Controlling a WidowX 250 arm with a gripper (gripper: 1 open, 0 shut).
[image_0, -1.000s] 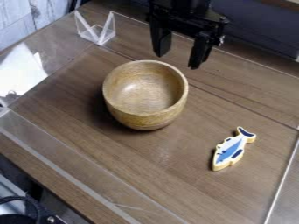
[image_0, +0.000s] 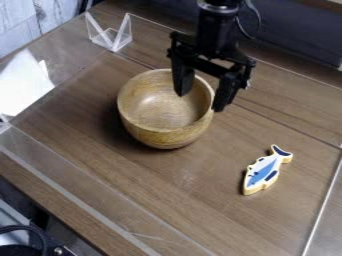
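A wooden bowl (image_0: 164, 126) sits on the table near the middle of the view. My black gripper (image_0: 203, 92) hangs open over it from the top, one finger above the bowl's inside and the other by its right rim. Nothing shows between the fingers. A flat blue-and-white fish piece (image_0: 265, 172) with a pale yellow edge lies to the lower right of the bowl.
A clear plastic stand (image_0: 110, 36) is at the back left, and a white sheet (image_0: 20, 85) lies at the left edge. A dark rim borders the back. Bare wooden table (image_0: 160, 200) shows at the front and right.
The gripper has come down and toward the front left, from behind the bowl to over its right part. The bowl and fish have not moved.
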